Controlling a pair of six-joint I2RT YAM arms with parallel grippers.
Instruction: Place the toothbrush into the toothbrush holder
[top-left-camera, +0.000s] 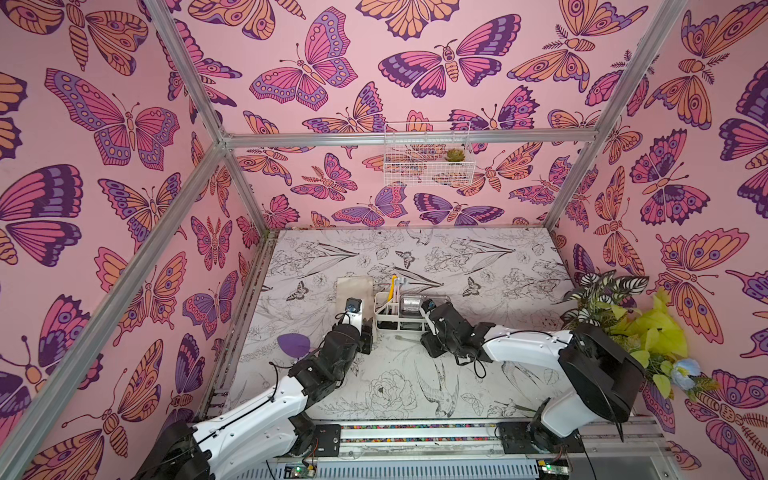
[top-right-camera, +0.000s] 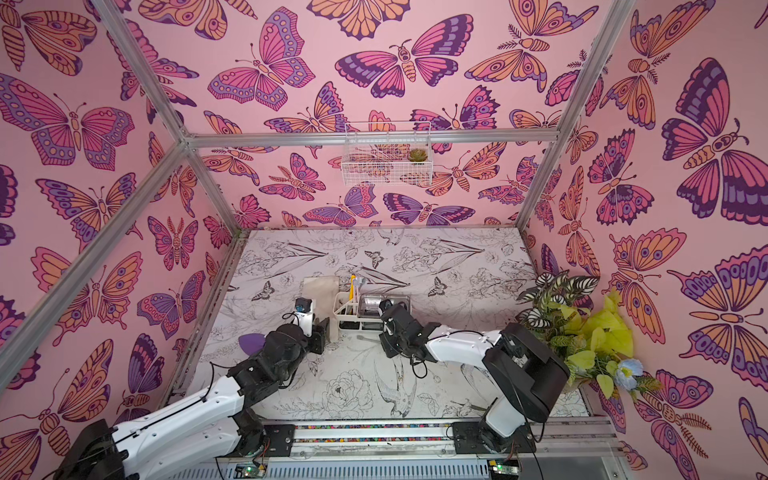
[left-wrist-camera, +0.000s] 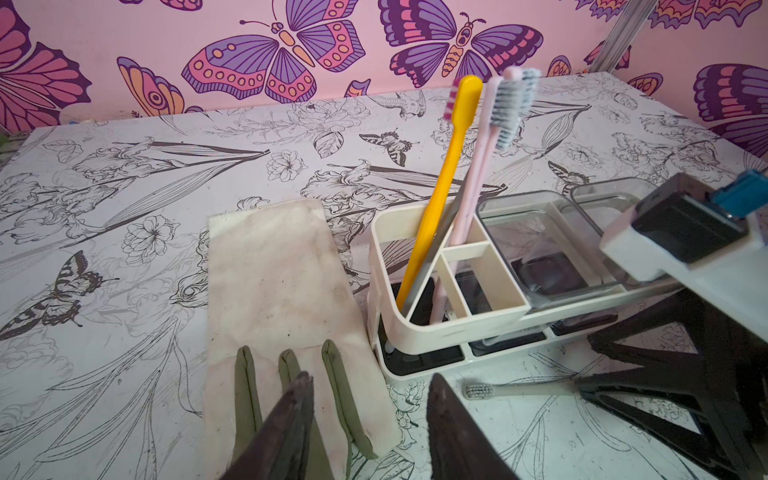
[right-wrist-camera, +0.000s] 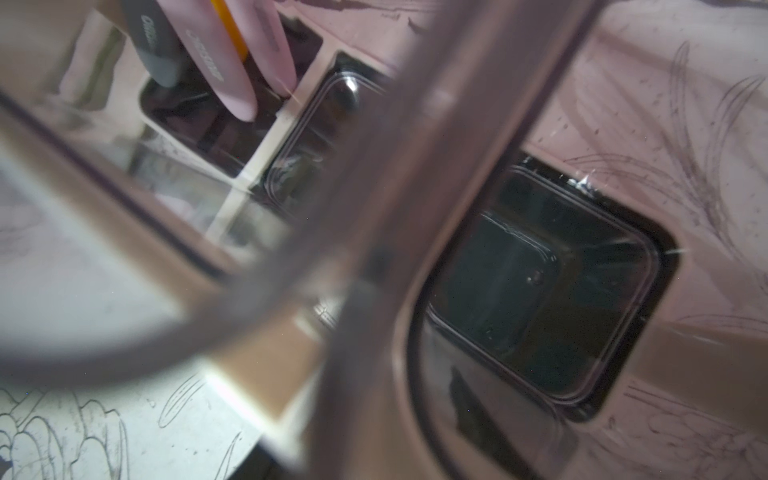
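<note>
The toothbrush holder (left-wrist-camera: 432, 336) is a white caddy with divided slots. A yellow toothbrush (left-wrist-camera: 440, 192), a pink one (left-wrist-camera: 478, 172) and others lean in its left compartment. In front of the holder, a pale toothbrush (left-wrist-camera: 520, 389) extends level leftward from my right gripper, which is shut on it; its handle is hidden by the black fingers. The right wrist view is blurred by a clear rim close to the lens, and those fingers cannot be made out there. My left gripper stands open and empty, over the beige cloth (left-wrist-camera: 276, 272).
Clear bins (left-wrist-camera: 544, 248) fill the holder's right half, with my right gripper's camera housing crowding against them. A purple mat (top-left-camera: 293, 345) lies left of the left arm. Greenery (top-left-camera: 616, 316) borders the right side. The table's back is closed off by a pink butterfly-patterned wall.
</note>
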